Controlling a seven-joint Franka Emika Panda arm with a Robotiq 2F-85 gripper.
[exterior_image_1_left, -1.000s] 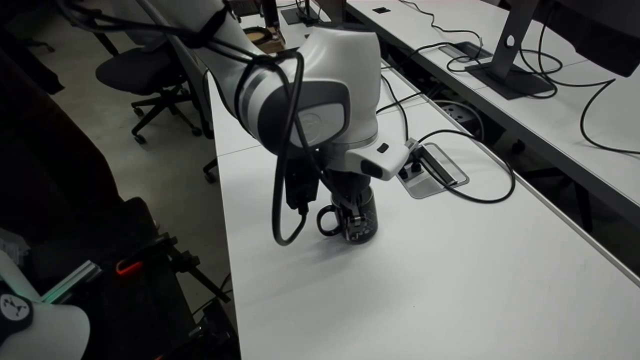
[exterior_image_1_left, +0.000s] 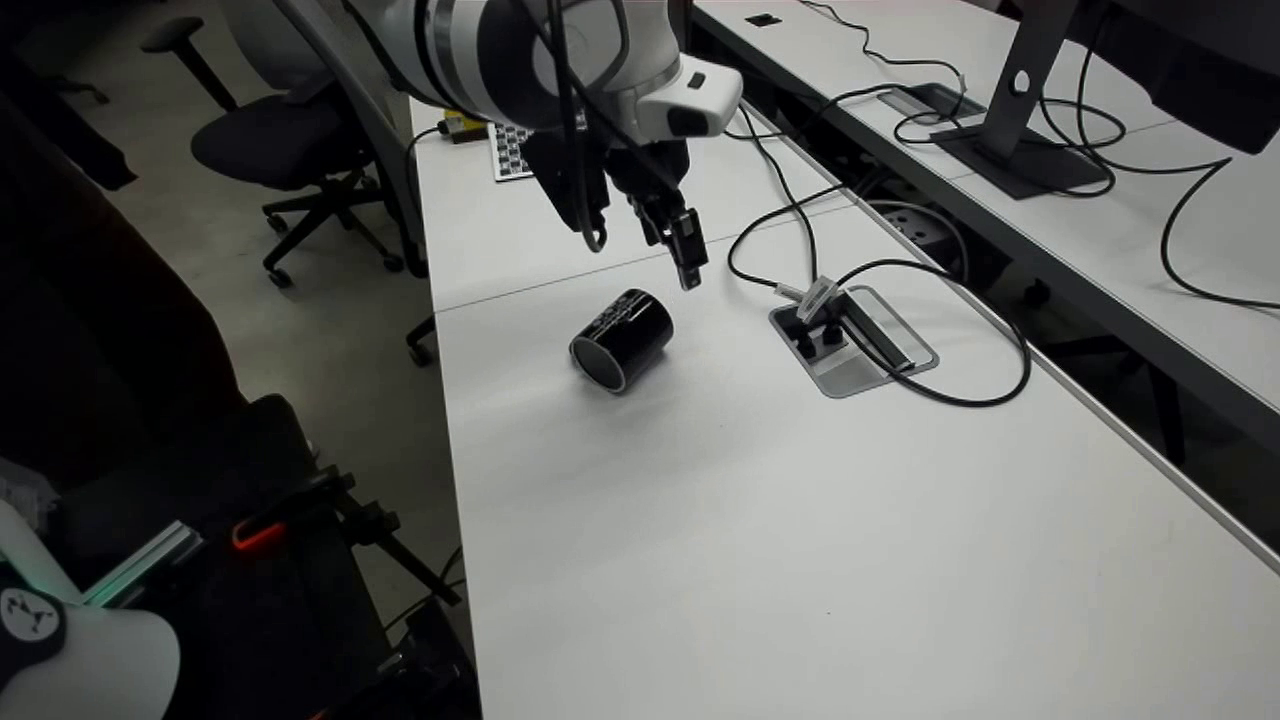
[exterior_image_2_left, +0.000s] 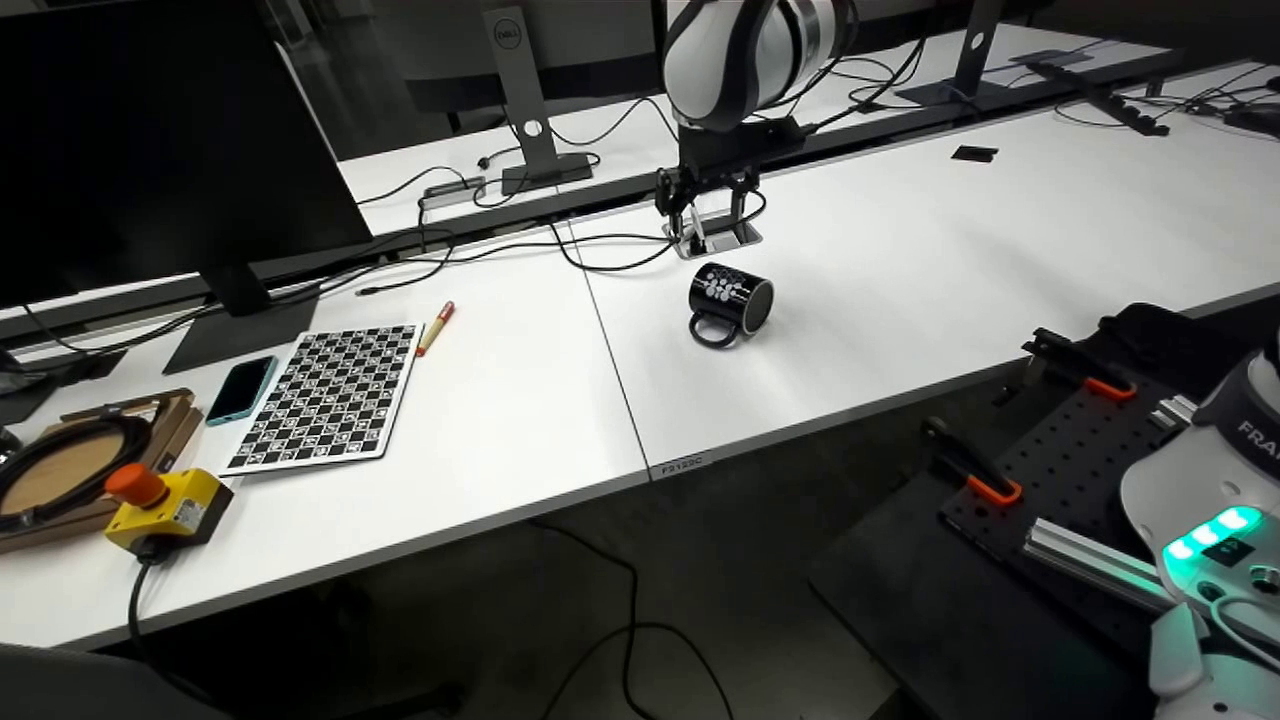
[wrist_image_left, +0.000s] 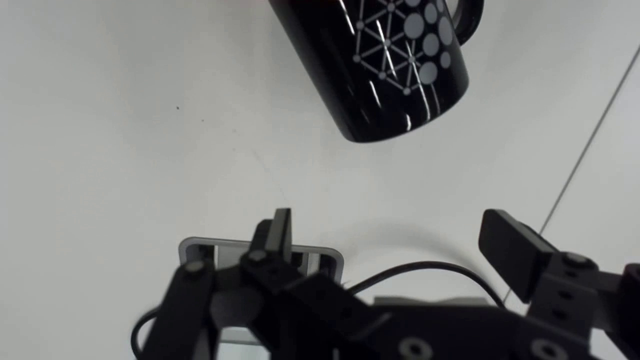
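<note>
A black mug (exterior_image_1_left: 629, 337) with a pale dot-and-line print lies on its side on the white table (exterior_image_1_left: 720, 540). From the second exterior view, the mug (exterior_image_2_left: 729, 296) shows its handle toward the near edge and its mouth facing right. My gripper (exterior_image_1_left: 672, 246) is raised off the table, apart from the mug and behind it. In the wrist view the fingers of the gripper stand wide open with nothing between them, and the mug (wrist_image_left: 384, 66) appears beyond the fingertips, base toward me and its mouth cut off by the frame.
A socket box (exterior_image_1_left: 846, 348) with cables is set into the table's far side. A checkered board (exterior_image_2_left: 330, 396), a marker (exterior_image_2_left: 435, 328), a phone (exterior_image_2_left: 241, 389) and a yellow emergency-stop box (exterior_image_2_left: 174, 510) lie farther left. Much of the front table is bare.
Earlier the mug stood upright with the gripper down at it. Now it lies on its side farther back, and the arm has moved up and back, clear of it.
</note>
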